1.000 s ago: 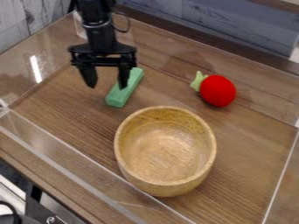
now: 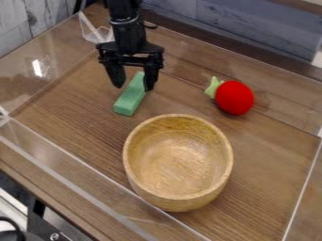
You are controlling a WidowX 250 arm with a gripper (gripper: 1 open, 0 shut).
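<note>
My black gripper (image 2: 131, 66) hangs at the top centre of the camera view, its fingers apart and pointing down. A green block (image 2: 130, 100) lies on the wooden table just below it, its upper end near the fingertips; whether they touch it I cannot tell.
A large yellow bowl (image 2: 176, 193) stands at the front centre. A red ball-like object (image 2: 235, 98) with a pale green top lies to the right. The left of the table (image 2: 56, 113) is clear, as is the far right.
The gripper has moved right from left of the green block. The block looks little changed.
</note>
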